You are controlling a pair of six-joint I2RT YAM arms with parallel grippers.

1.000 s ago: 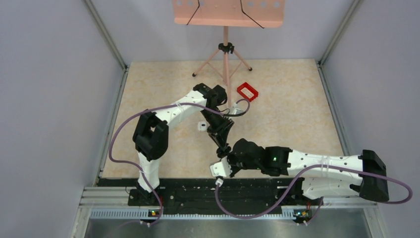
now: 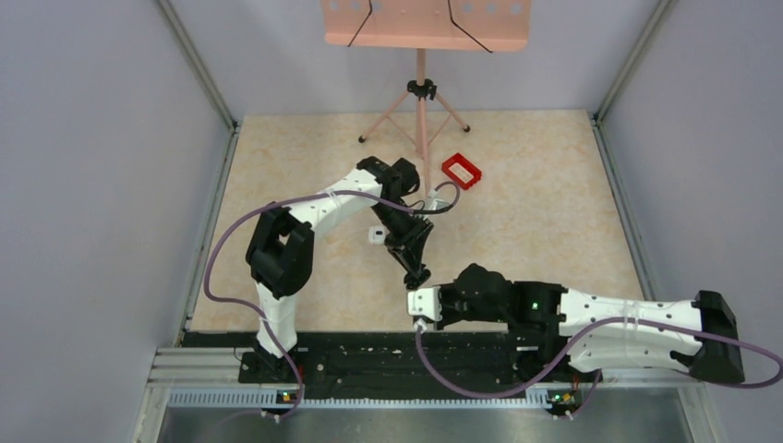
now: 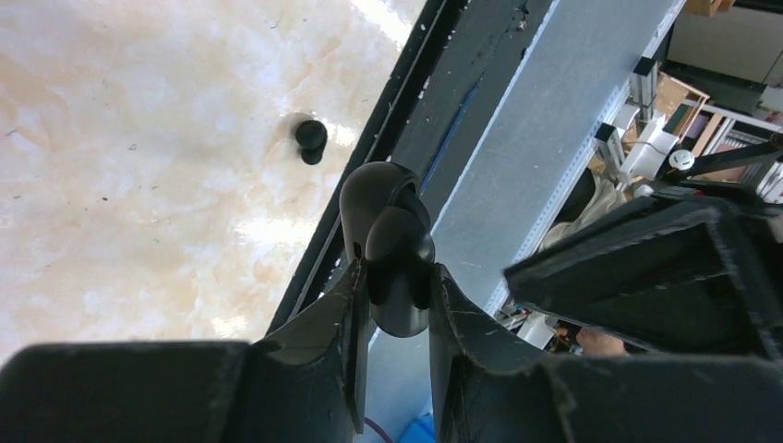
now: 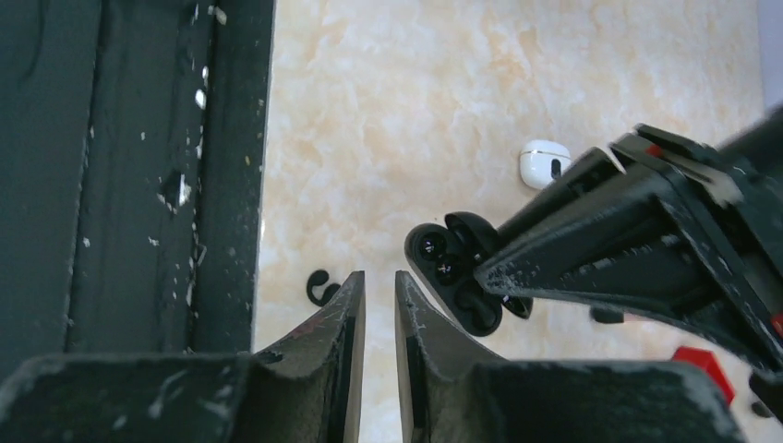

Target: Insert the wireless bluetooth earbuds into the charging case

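Observation:
The black charging case (image 3: 365, 196), its lid raised, is pinched upright by my left gripper, which is shut on it above the table's front edge. Seen in the right wrist view, the open case (image 4: 454, 281) shows its dark inside with round hollows; I cannot tell whether a bud sits in it. A small black earbud lies on the table left of the case, and shows again as a dark earbud (image 3: 311, 137) in the left wrist view. My right gripper is part open just beside the case, nothing between its fingers.
A white box-like item (image 4: 543, 163) lies on the table just left of my left gripper. Farther back are a red tray (image 2: 461, 171) and a pink stand (image 2: 421, 111). The two arms are close together at the front; the table's right side is clear.
The right arm's wrist has shifted right and slightly toward the front edge, and its forearm has swung right. My right gripper has dropped the small black earbud, which now lies on the table. My left arm has stayed nearly still with the case.

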